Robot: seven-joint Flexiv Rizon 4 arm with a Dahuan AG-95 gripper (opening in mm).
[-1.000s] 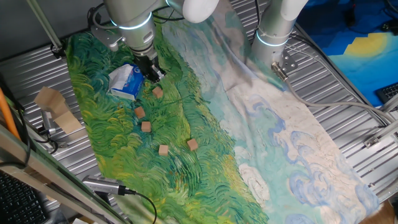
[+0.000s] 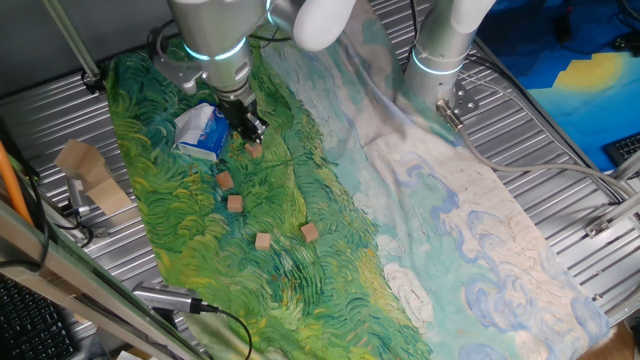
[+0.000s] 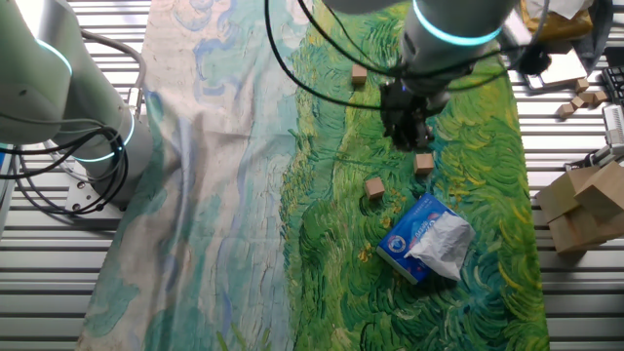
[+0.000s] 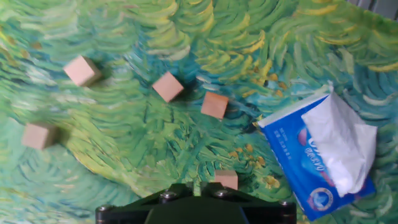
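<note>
Several small wooden cubes lie scattered on the painted green cloth. In the wrist view, one cube sits just beyond the fingertips, a little right of centre. Farther out are a reddish cube, a paler cube beside it, and two more at left, an upper cube and a lower cube. My gripper has its black fingers close together, apparently shut, with no cube between them. Exterior view 1 shows the gripper above the nearest cube, partly overlapping it; contact cannot be judged.
A blue tissue pack with white tissue sticking out lies close beside the gripper. An open cardboard box is off the cloth at left. The cloth's pale side is free of objects.
Over the last second the gripper has shifted slightly toward the nearest cube and now overlaps its upper edge in exterior view 1. The cubes and tissue pack have stayed put.
</note>
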